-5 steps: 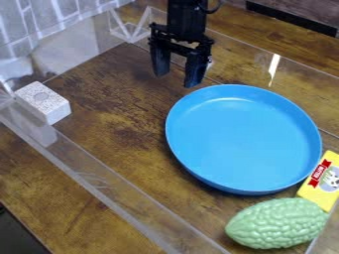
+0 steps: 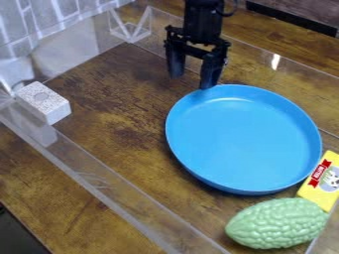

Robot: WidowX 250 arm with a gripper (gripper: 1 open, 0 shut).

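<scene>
The black gripper (image 2: 195, 62) hangs at the top middle, low over the wooden surface just behind a large blue plate (image 2: 241, 134). Its two dark fingers stand apart, with nothing visible between them. A green textured bitter-melon-like toy (image 2: 277, 223) lies at the lower right, and a yellow card-like item (image 2: 319, 182) with a red label lies beside the plate at the right.
A white speckled block (image 2: 44, 102) sits at the left. Clear plastic walls (image 2: 119, 189) border the area, and a pale cloth with a tile pattern (image 2: 54, 30) is at the upper left. Bare wood left of the plate is free.
The gripper has shifted slightly to the right over the last second. The plate and the other objects look unchanged.
</scene>
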